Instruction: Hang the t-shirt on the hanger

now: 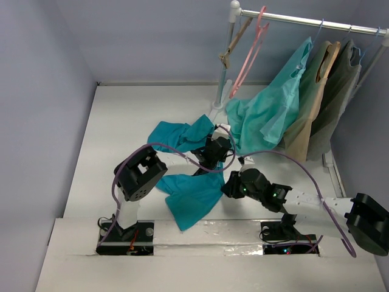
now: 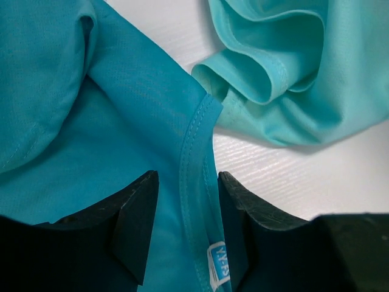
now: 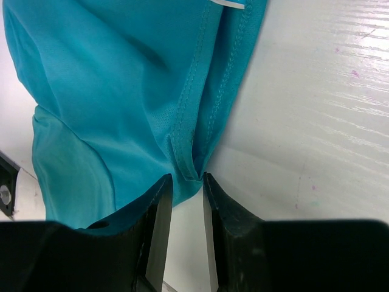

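Note:
A teal t-shirt [image 1: 191, 201] lies spread on the white table, its hemmed edge running between both grippers, with a small label in the left wrist view. My left gripper [image 1: 216, 152] is over the shirt's upper right edge, fingers [image 2: 130, 225] parted above the fabric. My right gripper [image 1: 231, 185] is at the lower end of that edge, fingers [image 3: 216, 225] parted just by the folded hem tip [image 3: 188, 170]. Pink hangers [image 1: 252, 52] and a wooden one [image 1: 234, 42] hang on the rail.
The metal rail [image 1: 292, 18] also carries a light teal garment [image 1: 267, 109] and olive-grey garments [image 1: 334, 103], close to the right of my left gripper. The table's left part is clear.

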